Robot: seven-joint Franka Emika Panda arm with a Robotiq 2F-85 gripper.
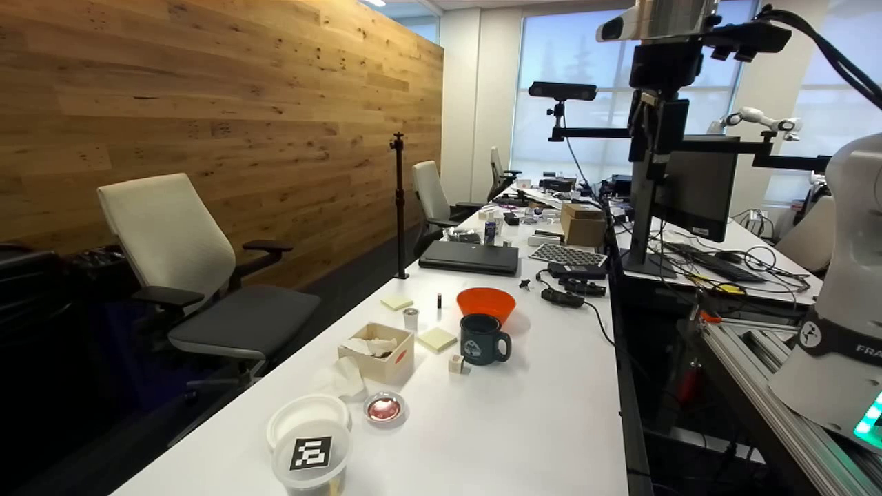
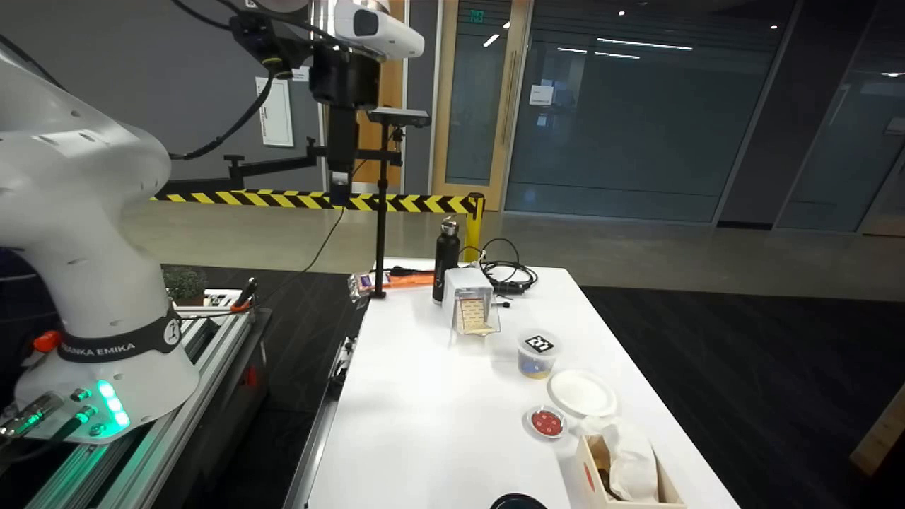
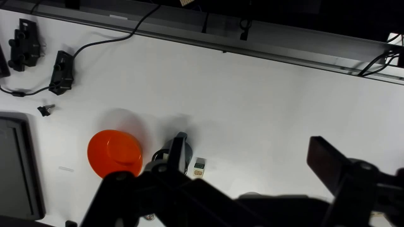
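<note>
High over the table, my gripper stands open in the wrist view, its dark fingers wide apart with the small cube and bare table showing between them. In exterior view 2 the gripper [image 2: 341,182] points down, well clear of the tabletop. An orange bowl [image 1: 486,303] sits behind a dark green mug [image 1: 481,340], whose handle faces right in exterior view 1. Beside the mug lies a small pale cube [image 1: 455,364]. In the wrist view a finger partly covers the mug [image 3: 188,151], while the orange bowl [image 3: 113,151] lies left of the fingers and the cube just right of that finger.
A wooden box [image 1: 388,364] with white material, a small dish [image 1: 384,408], a white lid [image 1: 307,410] and a tagged tub [image 1: 311,471] line the left side. A closed laptop [image 1: 469,257] lies farther back. A bottle [image 2: 446,259] stands at the table's far end in exterior view 2. The table's middle is clear.
</note>
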